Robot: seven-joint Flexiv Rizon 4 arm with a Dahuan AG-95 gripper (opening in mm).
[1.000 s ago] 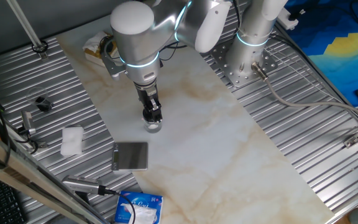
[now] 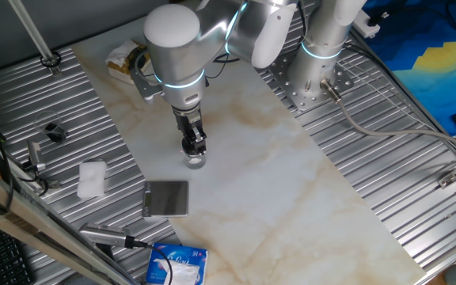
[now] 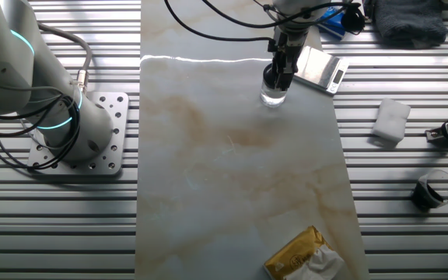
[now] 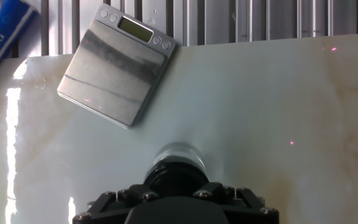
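Observation:
A small clear container [image 2: 194,163] with a dark top stands on the marble-patterned board, beneath my gripper [image 2: 193,146]. In exterior view 2 its transparent base [image 3: 272,98] shows just below the dark fingers [image 3: 288,68]. From the wrist, the round black top [image 4: 176,175] sits between the two sides of my gripper, with the clear rim beyond it. The fingertips are hidden there, so whether they press on the top cannot be told. Close by lies a flat silver scale [image 4: 114,71], apart from the container, with nothing on its plate.
Beside the scale is a blue tissue pack [image 2: 188,257]. A white block [image 3: 392,120] and a clear cup with dark contents [image 3: 434,189] rest on the slatted metal table. A gold tissue pack [image 3: 295,253] occupies one board end; the board's middle is bare.
The upper arm has shifted very slightly to the right in exterior view 1 over the last second. Container, scale and gripper look the same in place.

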